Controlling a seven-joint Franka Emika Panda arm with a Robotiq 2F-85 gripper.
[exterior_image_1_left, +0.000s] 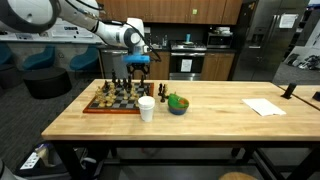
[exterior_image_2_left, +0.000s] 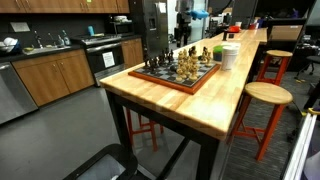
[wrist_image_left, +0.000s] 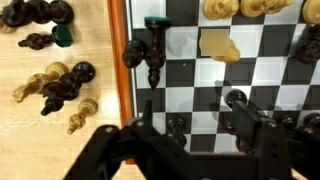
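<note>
My gripper (exterior_image_1_left: 138, 70) hangs above the back right part of the chessboard (exterior_image_1_left: 118, 111). In the wrist view its dark fingers (wrist_image_left: 272, 150) stand well apart at the bottom, and nothing shows clasped between them. Dark and light chess pieces stand on the board's checked squares. One dark piece (wrist_image_left: 155, 52) with a green base lies on its side near the brown border. Off the board, several dark pieces (wrist_image_left: 62, 88) and light pieces (wrist_image_left: 82, 115) lie on the wooden table. Exterior view 2 shows the light pieces (exterior_image_2_left: 187, 66) on the board's near side.
A white cup (exterior_image_1_left: 147, 108) stands at the board's front right corner. Beside it is a bowl (exterior_image_1_left: 178, 106) with something green in it. White paper (exterior_image_1_left: 263, 106) lies farther right on the table (exterior_image_1_left: 220, 122), with clear wood between.
</note>
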